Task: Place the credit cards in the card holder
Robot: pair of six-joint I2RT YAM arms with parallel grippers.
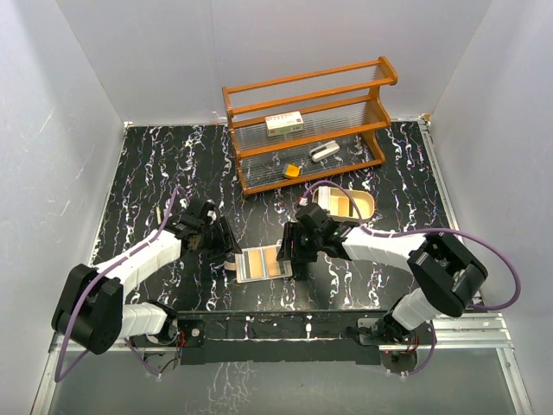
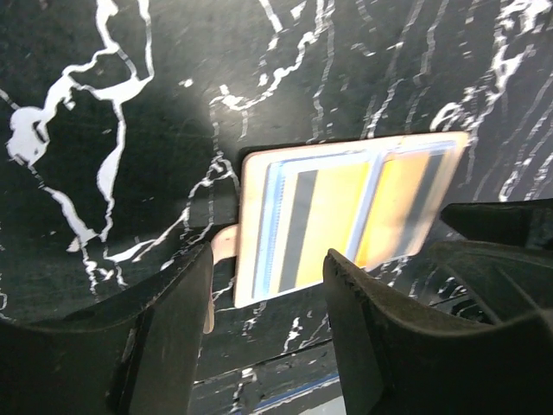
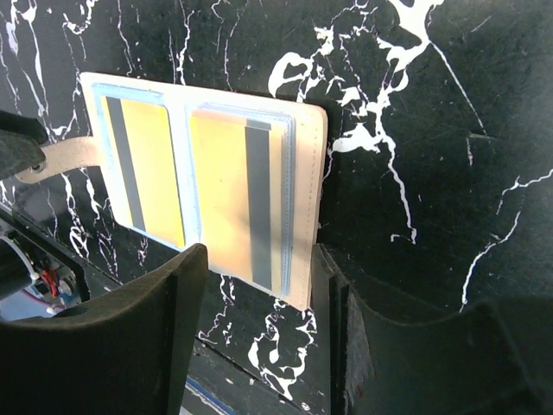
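Note:
The card holder (image 1: 264,263) lies open on the dark table, yellow cards with dark stripes in its two pockets, blue-edged. My left gripper stands open over its left end, where a tan tab (image 2: 225,245) shows. My right gripper hovers at the holder's right edge, fingers apart, fingertips low over the border; whether they touch it is unclear.
A wooden rack (image 1: 308,149) with small boxes stands at the back. A tan tray (image 1: 363,204) with items sits behind my right arm. Pale thin items (image 1: 158,215) lie at the left; the table around them is mostly clear.

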